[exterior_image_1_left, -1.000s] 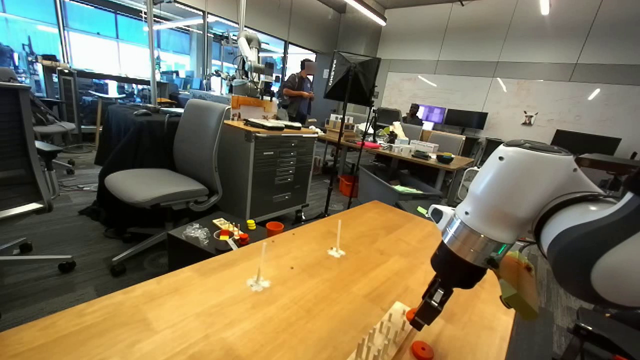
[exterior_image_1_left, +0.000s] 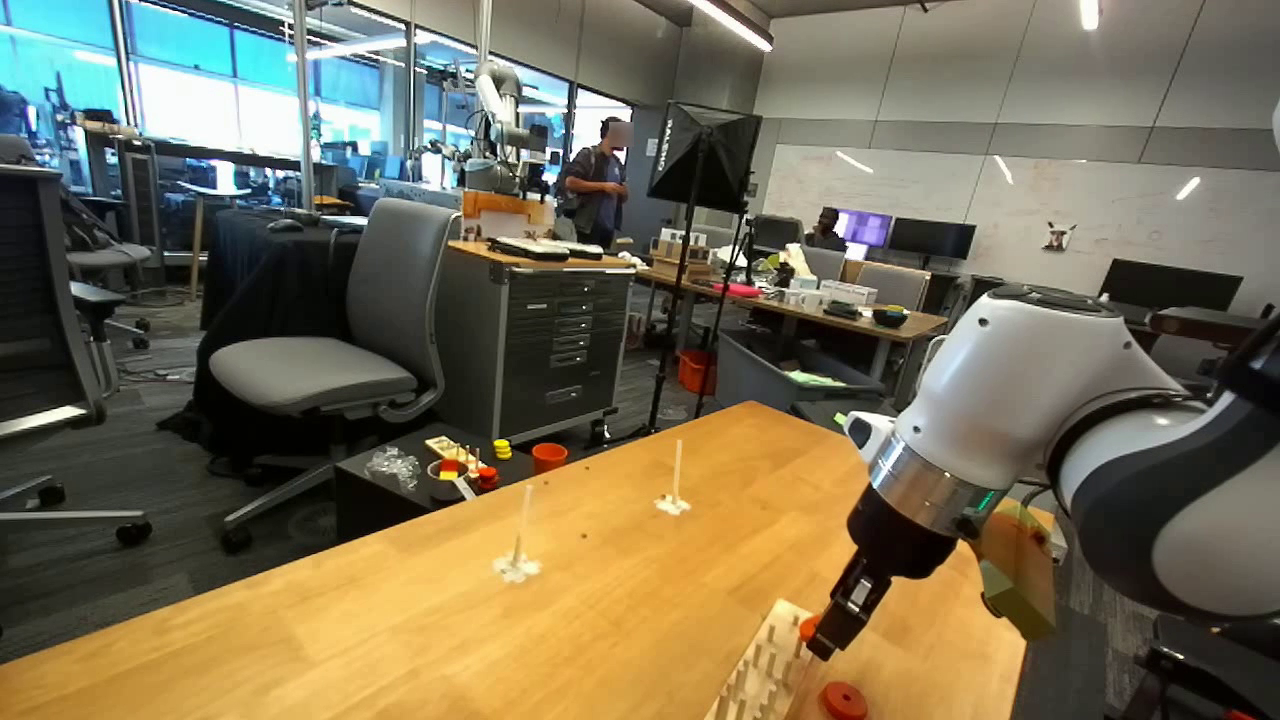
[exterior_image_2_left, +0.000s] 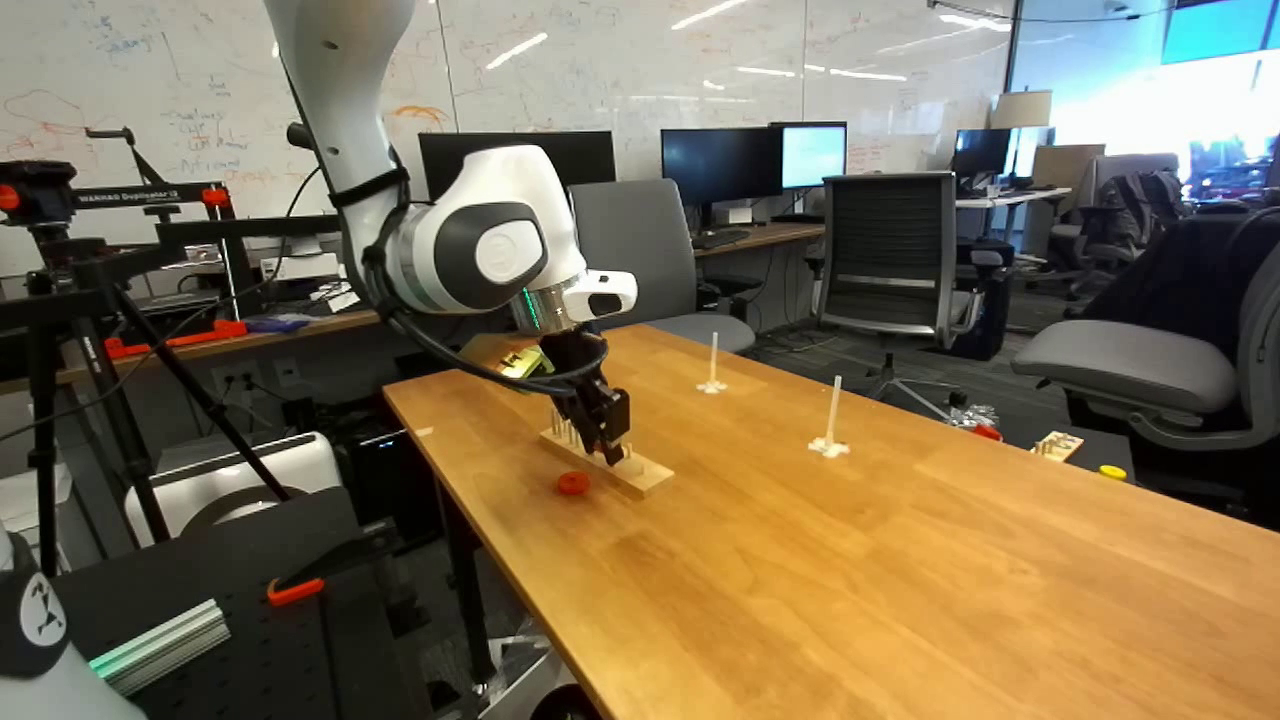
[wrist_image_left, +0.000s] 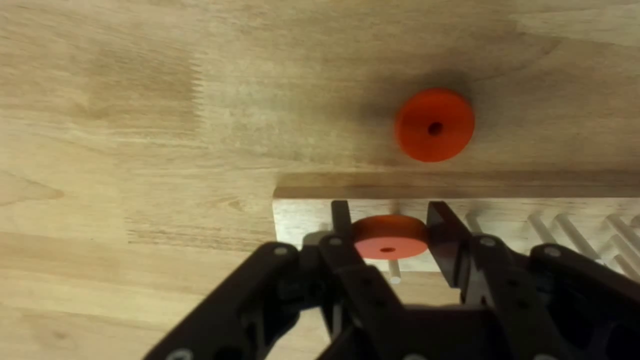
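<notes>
An orange disc (wrist_image_left: 390, 236) with a small centre hole is pinched between the fingertips of my shut gripper. It hangs in front of a pale wooden pegboard (wrist_image_left: 303, 217), near the end with fewer pegs. One peg (wrist_image_left: 394, 273) shows past both edges of the disc, and the hole looks empty. A second orange disc (wrist_image_left: 435, 125) lies flat on the table beside the board. In exterior view 1 the gripper (exterior_image_1_left: 824, 648) is low by the pegboard (exterior_image_1_left: 768, 654), partly covering the held disc. Exterior view 2 shows the gripper (exterior_image_2_left: 614, 454) at the board too.
Two upright wooden rods on white bases, one nearer (exterior_image_1_left: 521, 534) and one farther (exterior_image_1_left: 677, 480), stand on the table. Between them and the pegboard the wooden tabletop (exterior_image_1_left: 600, 624) is clear. A low black stand (exterior_image_1_left: 384, 498) beyond the table edge holds small coloured pieces.
In exterior view 1 my arm and gripper have moved slightly left, with the orange disc moving along. The pegboard's outline has shifted a little. The loose disc has stayed in place.
</notes>
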